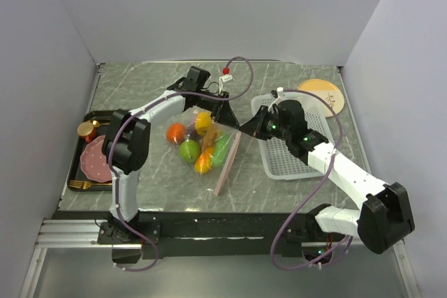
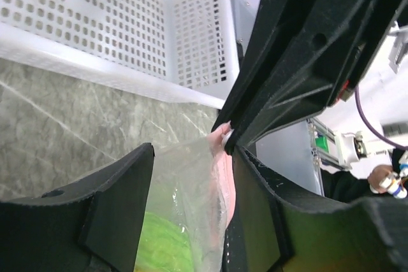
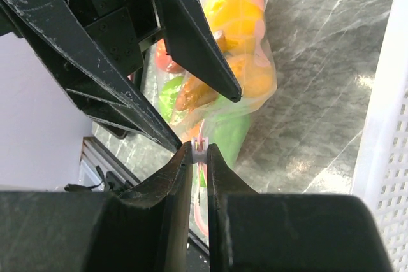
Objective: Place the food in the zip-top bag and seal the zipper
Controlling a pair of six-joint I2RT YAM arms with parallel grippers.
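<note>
A clear zip top bag [image 1: 225, 148] with a pink zipper edge [image 1: 227, 165] lies mid-table. Inside it are a red tomato-like piece [image 1: 175, 132], a green round fruit [image 1: 189, 150], a yellow piece [image 1: 203, 123], an orange-yellow fruit [image 1: 203, 160] and a long green piece [image 1: 221, 149]. At the far end of the zipper edge, my right gripper is shut on a small whitish-pink zipper slider [image 3: 200, 143]. My left gripper stands open beside it, its fingers [image 2: 137, 176] spread either side of the bag's corner.
A white perforated basket [image 1: 269, 165] sits right of the bag, under the right arm. Behind it lies a round yellowish plate [image 1: 332, 95]. At the left, a dark tray [image 1: 72, 172] holds a pink plate [image 1: 93, 160], a cup [image 1: 86, 130] and golden cutlery. Bare table shows in front of the bag.
</note>
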